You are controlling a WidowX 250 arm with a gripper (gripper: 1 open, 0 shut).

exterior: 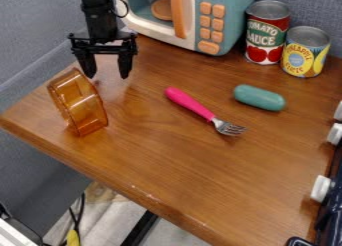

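My black gripper [106, 68] hangs open at the upper left, just above an amber transparent pot [78, 105] lying on its side near the table's left edge, its two fingers apart with nothing seen between them. A pink-handled fork [194, 107] lies mid-table, and a teal oblong object [259, 97] rests to its right.
A toy microwave [213, 30] stands at the back, with two cans [266, 38] at the back right. A dark appliance with white knobs [330, 195] lines the right edge. The front of the wooden table [201, 175] is clear.
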